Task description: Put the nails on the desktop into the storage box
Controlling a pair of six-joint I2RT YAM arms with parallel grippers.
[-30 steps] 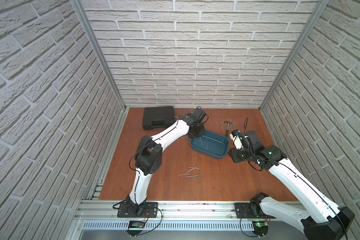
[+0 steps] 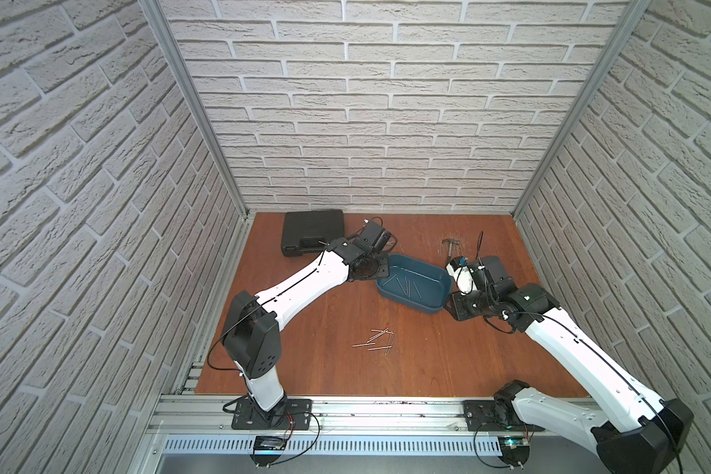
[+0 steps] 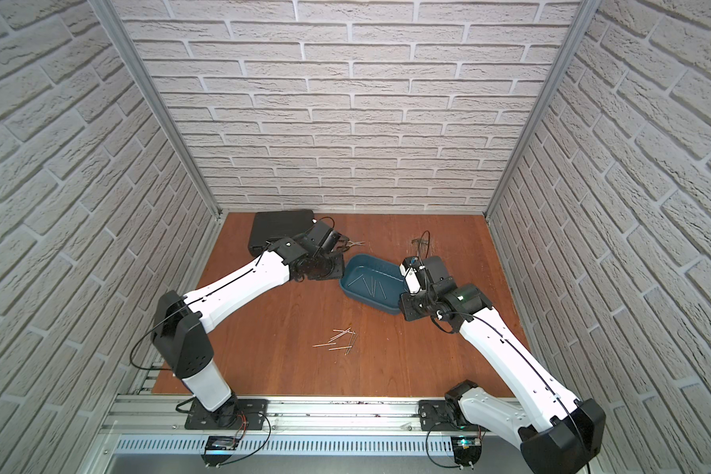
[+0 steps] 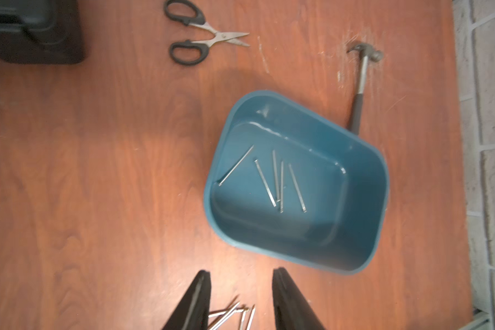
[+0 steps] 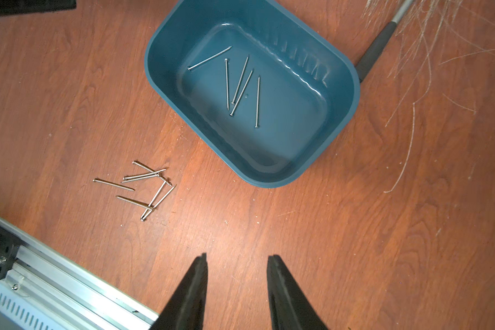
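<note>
A blue storage box (image 5: pixel 280 178) sits mid-table with several nails (image 5: pixel 227 85) lying apart on its floor. In front of it, to the left in the right wrist view, a loose pile of nails (image 5: pixel 158 192) lies on the wood; some cross each other. The left wrist view shows only the upper part of that pile (image 4: pixel 228 313), low between my fingers. My left gripper stands open over the box's left side, holding nothing. On the right side of the box, my right gripper is also open, bare table showing between its fingers.
Scissors (image 4: pixel 217 35) lie behind the box, and a hammer (image 4: pixel 360 85) lies against its far right side. A black case (image 2: pixel 312 229) stands at the back left. The table's front-left and front-right areas are clear.
My left gripper has moved left from over the box to its left edge, with the left arm swinging outward. The right gripper has shifted slightly left. The nails have not moved.
</note>
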